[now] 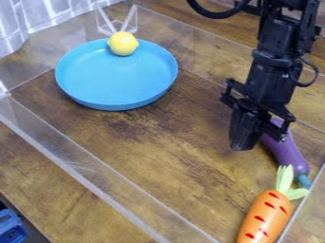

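My black gripper (242,133) hangs low over the wooden surface at the right, shut, with nothing visible between its fingers. Just right of it lies a purple toy (284,152), partly hidden behind the gripper. An orange carrot toy (267,217) with pale green leaves lies at the bottom right, below the purple toy.
A blue plate (114,77) sits at the upper left, with a yellow toy (124,44) at its far edge. The wooden surface (152,171) is bare in the middle and lower left. Clear plastic edges border the workspace. A blue object (8,228) shows at the bottom left corner.
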